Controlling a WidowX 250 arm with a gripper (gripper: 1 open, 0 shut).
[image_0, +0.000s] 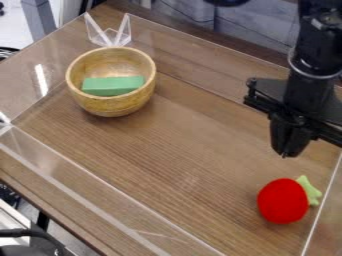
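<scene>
My dark gripper (286, 140) hangs at the right, raised above a red round object (282, 201) near the front right of the wooden table. Its fingers point down, with nothing visible between them; how far apart they stand is hard to tell. A small light green piece (307, 189) lies partly behind the red object, touching or very close to it. At the upper left a wooden bowl (114, 104) holds a green block (114, 85).
The middle of the wooden table (167, 170) is clear. A clear plastic item (111, 30) stands at the back left, behind the bowl. The table's left edge runs along the lower left.
</scene>
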